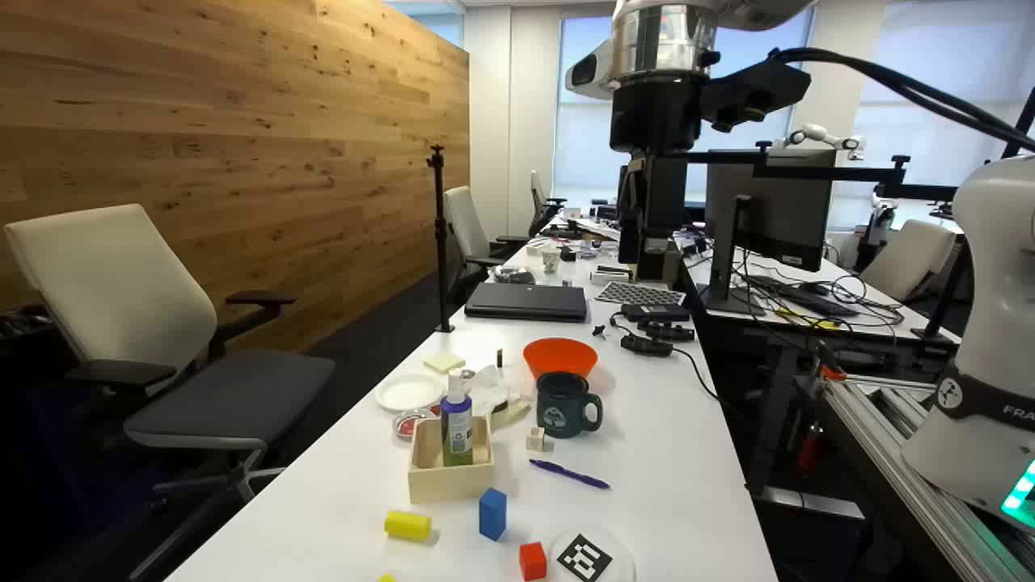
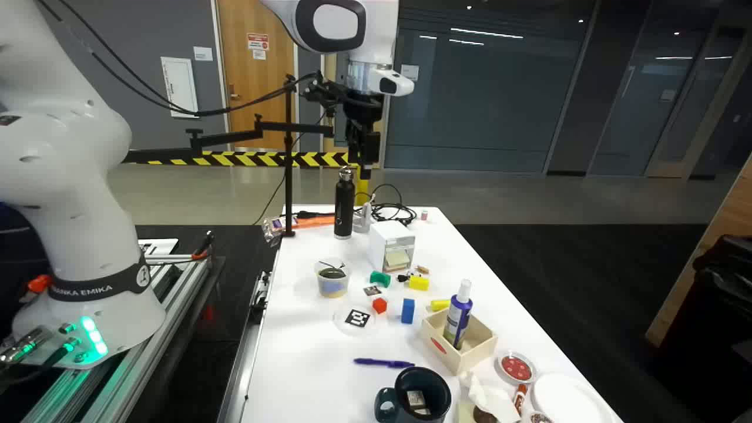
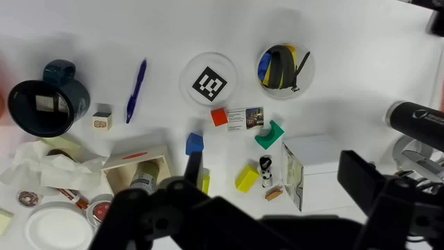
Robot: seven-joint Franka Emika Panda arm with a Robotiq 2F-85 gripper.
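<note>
High above the white table (image 2: 317,380), my gripper stands open and empty. Its two dark fingers spread wide in the wrist view, with a yellow block (image 3: 247,179), a small figurine (image 3: 266,171) and a green arch block (image 3: 269,135) on the table far below the gap. A red cube (image 3: 219,117) and a blue block (image 3: 194,143) lie a little left of these. The wooden box (image 1: 451,482) holds a purple-and-green spray bottle (image 1: 457,423), upright. Beside the box rests a yellow cylinder (image 1: 407,525). A dark mug (image 3: 79,100) has small light pieces inside it.
A white box (image 2: 389,244) and a black bottle (image 2: 343,204) stand toward one end. Also on the table are a tub with straps (image 3: 306,77), a marker-topped lid (image 3: 231,75), a purple pen (image 3: 136,91), an orange bowl (image 1: 559,357) and a white plate (image 1: 408,392).
</note>
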